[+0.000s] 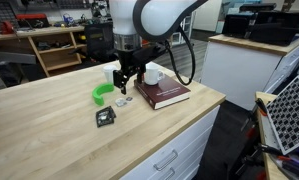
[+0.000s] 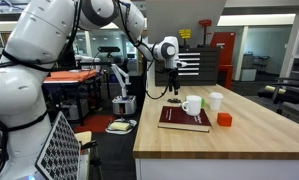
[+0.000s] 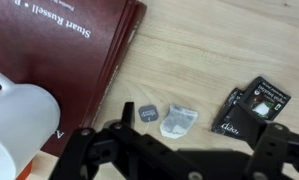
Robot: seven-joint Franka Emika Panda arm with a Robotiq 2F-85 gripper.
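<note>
My gripper stands open above the light wood table, with nothing between its fingers. Below it in the wrist view lie a small pale packet (image 3: pixel 177 122) and a small grey square piece (image 3: pixel 148 113). A black packet (image 3: pixel 259 105) with a printed label lies to their right. At the left is a dark red book (image 3: pixel 64 45), with a white mug (image 3: pixel 19 135) partly out of view. In exterior view 1 the gripper (image 1: pixel 130 80) hangs over the table just left of the book (image 1: pixel 161 93); the mug (image 1: pixel 153 74) is partly hidden.
A green curved object (image 1: pixel 101 94) lies left of the gripper. Exterior view 2 shows a red block (image 2: pixel 225 119) and a white cup (image 2: pixel 216 101) to the right of the book. The table's near left part (image 1: pixel 49 125) is clear.
</note>
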